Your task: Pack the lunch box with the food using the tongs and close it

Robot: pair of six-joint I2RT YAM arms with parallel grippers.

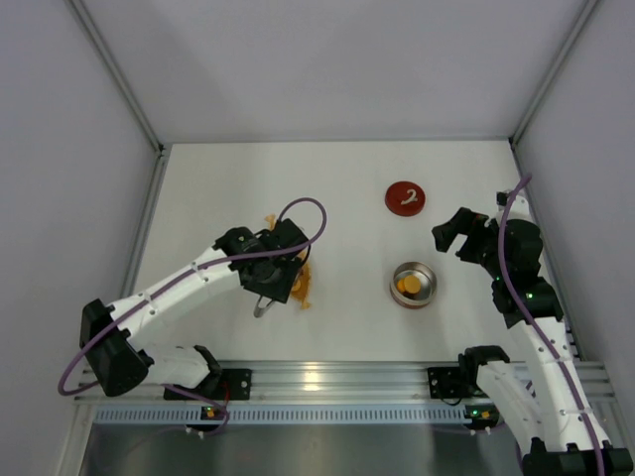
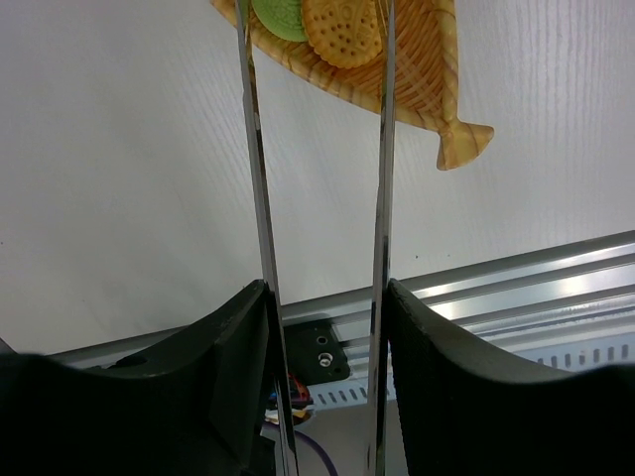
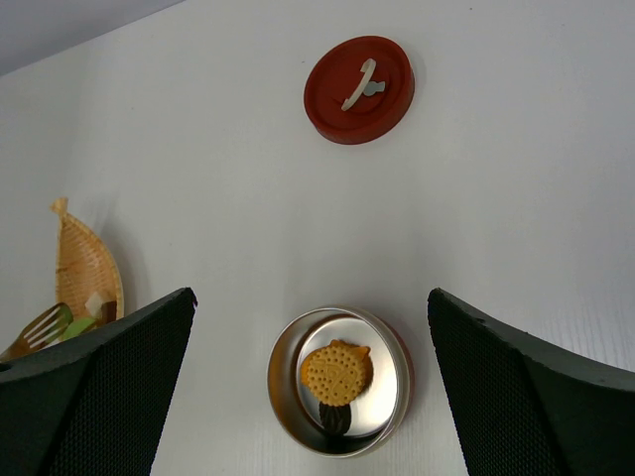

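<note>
A round metal lunch box [image 3: 402, 382] stands uncovered; in it lie an orange-brown biscuit [image 3: 337, 375] and a dark piece [image 3: 334, 420]. Its red lid [image 3: 359, 89], with a pale handle, lies farther back on the table. My left gripper is open, its fingers standing against both arms of spread metal tongs [image 2: 384, 198]. The tongs reach over a fish-shaped wicker basket [image 2: 422, 74], which holds a biscuit [image 2: 342, 32] and a green piece [image 2: 280, 18]. Their fork-like end [image 3: 48, 325] shows in the right wrist view. My right gripper hangs open and empty at the right.
Bare white table [image 1: 347, 258] lies between basket and lunch box. A metal rail [image 1: 337, 374] runs along the front edge, and grey walls close in the other sides.
</note>
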